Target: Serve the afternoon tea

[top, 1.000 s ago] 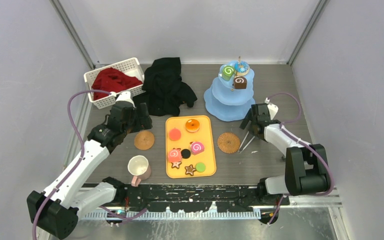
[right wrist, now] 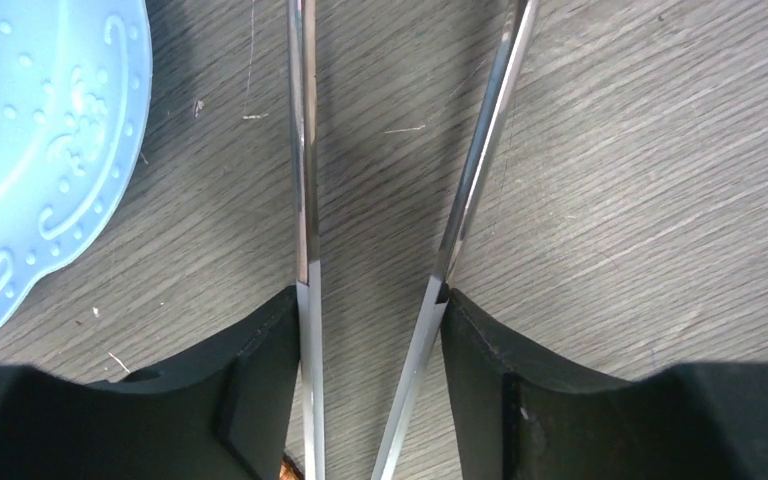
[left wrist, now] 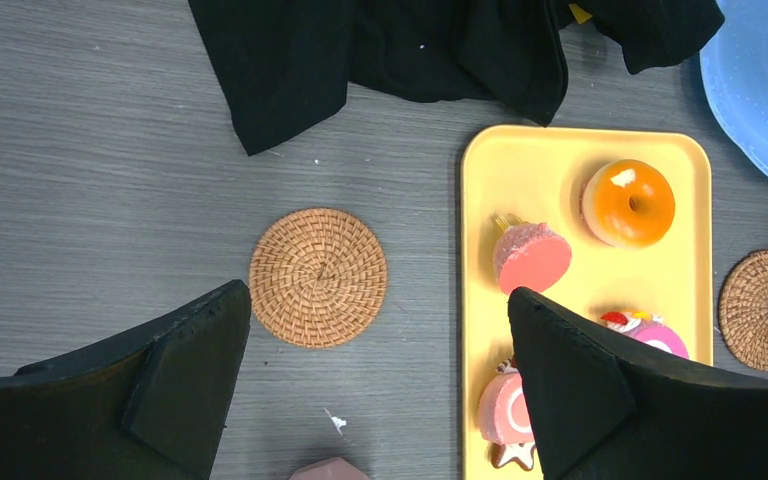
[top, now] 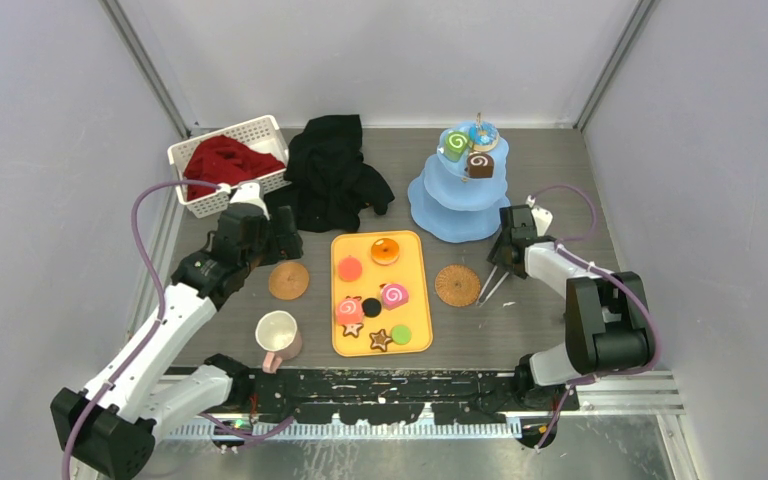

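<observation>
Metal tongs with pale grey ends lie spread on the table under my right gripper. Its fingers are parted, one at the outer side of each tong arm; whether they press on the metal I cannot tell. Above the left woven coaster, my left gripper hangs open and empty. The yellow tray in the middle holds an orange-glazed donut, a pink roll, a star cookie and several other sweets. A blue tiered stand carries cakes near its top.
A pink mug stands at the front left. Behind are a white basket with red cloth and a black cloth. A second woven coaster lies between tray and tongs. The far right is clear.
Over the last second my right arm has shifted slightly left and toward the back at the tongs. My left arm stays almost still, and the sweets, mug and stand have not moved.
</observation>
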